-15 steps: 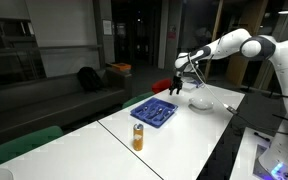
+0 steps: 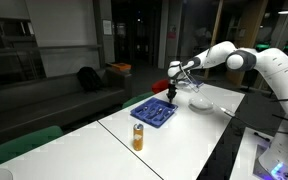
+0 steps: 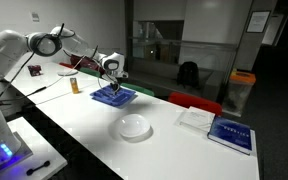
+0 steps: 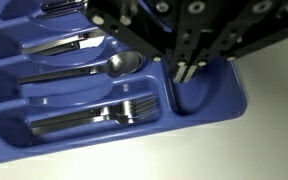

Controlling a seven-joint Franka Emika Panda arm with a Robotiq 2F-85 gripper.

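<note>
A blue cutlery tray (image 4: 164,124) lies on the white table, its compartments showing clearly in the wrist view. A fork (image 4: 96,115), a spoon (image 4: 84,69) and a knife (image 4: 66,44) rest in separate compartments. My gripper is over the tray's end compartment, near the spoon's bowl. The fingers are shut together, and nothing shows between them. In exterior view 1 the gripper (image 2: 171,101) is low at the tray's far right end. The arm partly covers the upper part of the tray in the wrist view.
A white bowl (image 3: 131,127) stands on the table beside the tray. An orange bottle (image 2: 138,137) is on the tray's other side. A white box-like object (image 3: 197,119) and a dark blue packet (image 3: 231,133) lie farther off. Much of the table is bare.
The gripper has come down and a little to the left in exterior view 1, toward the tray's end. The tray, bottle and bowl look unmoved.
</note>
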